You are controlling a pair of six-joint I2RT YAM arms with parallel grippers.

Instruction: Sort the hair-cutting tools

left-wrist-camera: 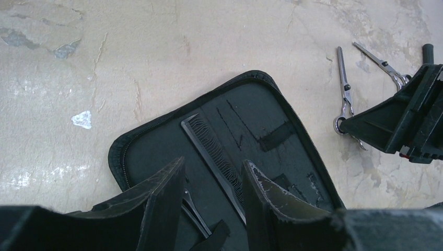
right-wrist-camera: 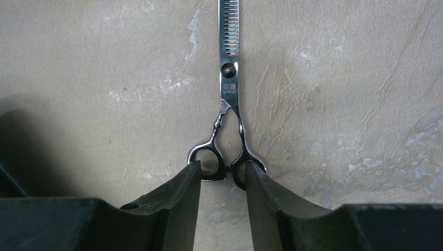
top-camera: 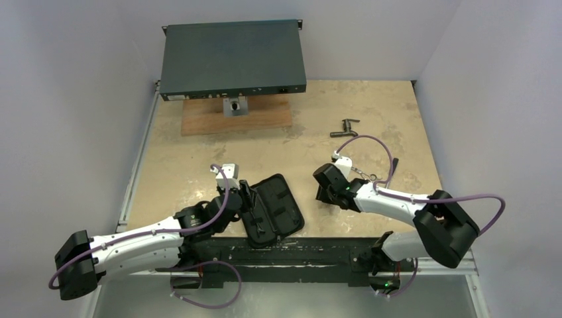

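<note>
A black zip case (top-camera: 278,207) lies open at the front middle; in the left wrist view a comb (left-wrist-camera: 211,154) and a metal tool (left-wrist-camera: 196,212) rest in it. My left gripper hangs over the case, part open, nothing seen held. My right gripper is part open over the finger rings of thinning scissors (right-wrist-camera: 229,89); whether it touches them I cannot tell. A second pair of scissors (left-wrist-camera: 381,64) and a dark-handled tool (left-wrist-camera: 428,52) lie farther right.
A black tool (top-camera: 343,132) lies at the back right. A dark flat device (top-camera: 232,56) stands above a wooden board (top-camera: 199,122) at the back. The table's middle and left are clear.
</note>
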